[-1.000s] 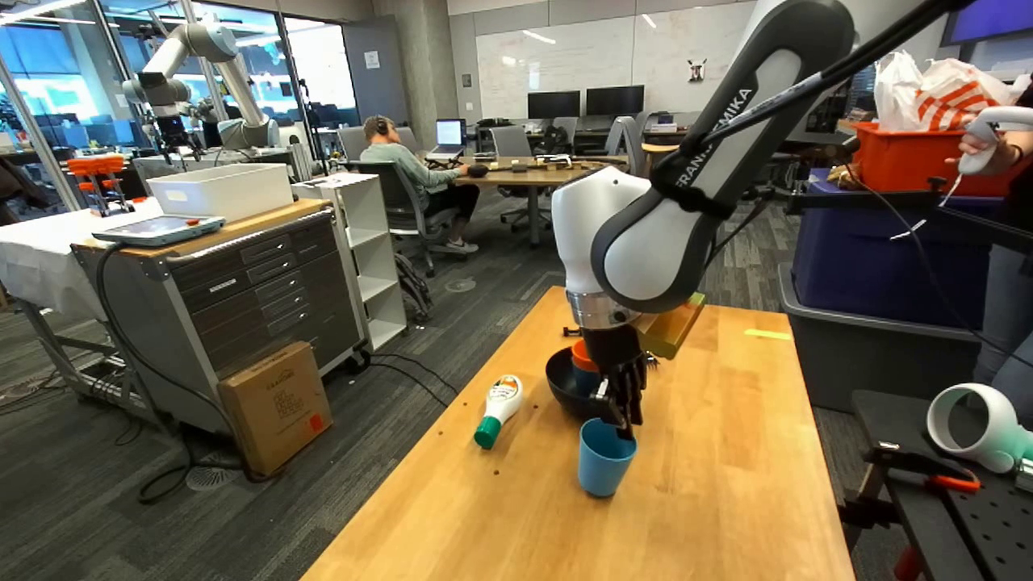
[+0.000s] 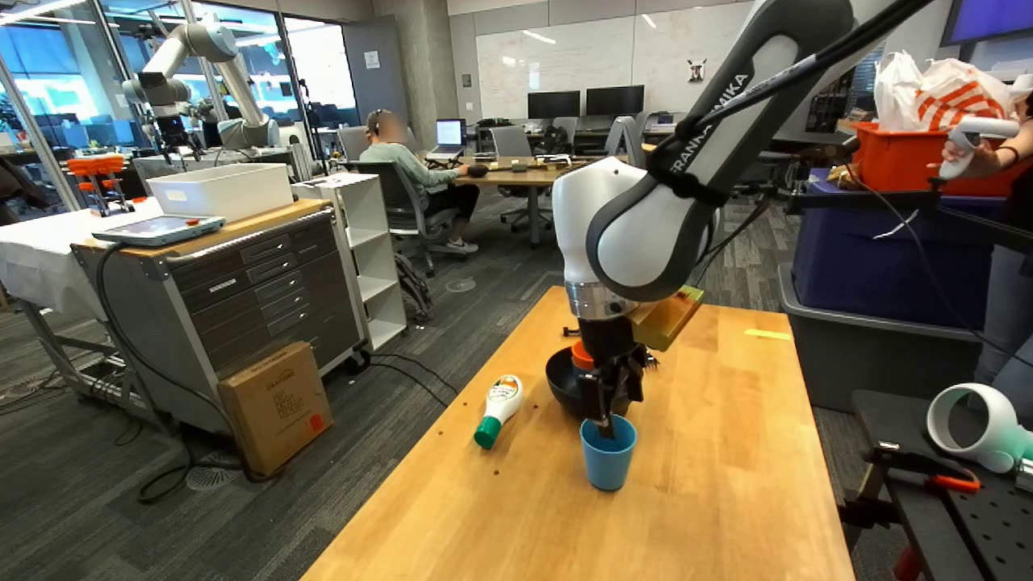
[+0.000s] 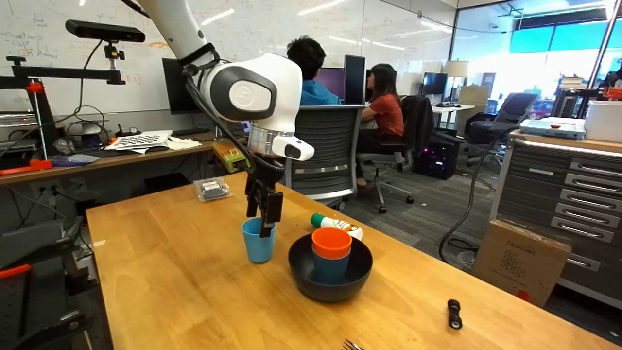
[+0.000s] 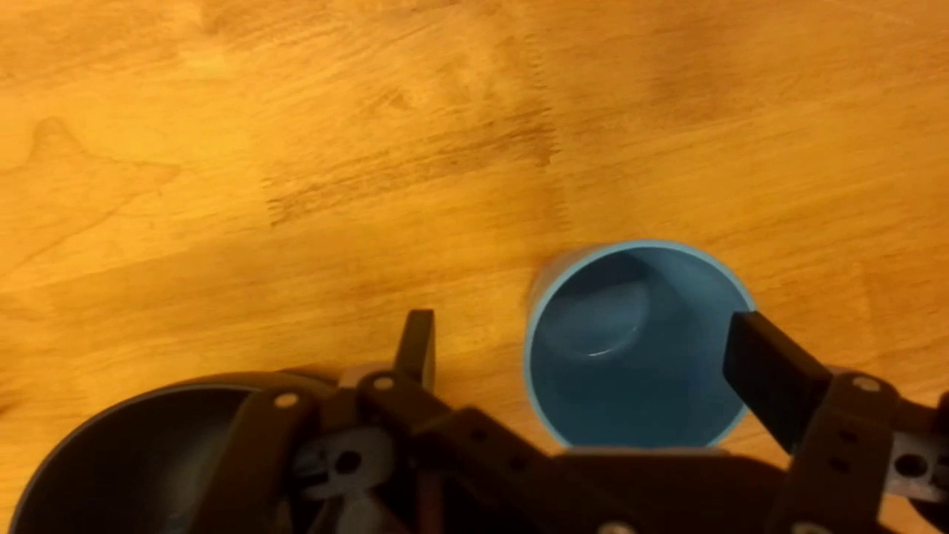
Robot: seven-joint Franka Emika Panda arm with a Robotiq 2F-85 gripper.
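A light blue cup (image 2: 609, 459) stands upright and empty on the wooden table. My gripper is open above it, its fingers spread wider than the cup's mouth in the wrist view. One finger (image 4: 766, 369) overlaps the cup's right rim there; the other (image 4: 418, 351) lies left of the cup, with a gap. Whether either finger touches the cup cannot be told. Beside the cup is a black bowl (image 3: 301, 268), holding a darker blue cup (image 3: 331, 266) with an orange cup (image 3: 331, 241) nested in its top.
A white bottle (image 2: 503, 394) with a green cap lies near the table's edge, beside the bowl. A small black flashlight (image 3: 454, 314) and a partly visible fork (image 3: 351, 345) are farther along. Bare tabletop surrounds the blue cup's other side.
The blue cup was tilted a second ago and is now upright, shifted slightly. My gripper has turned, with its fingers standing differently over the cup's mouth.
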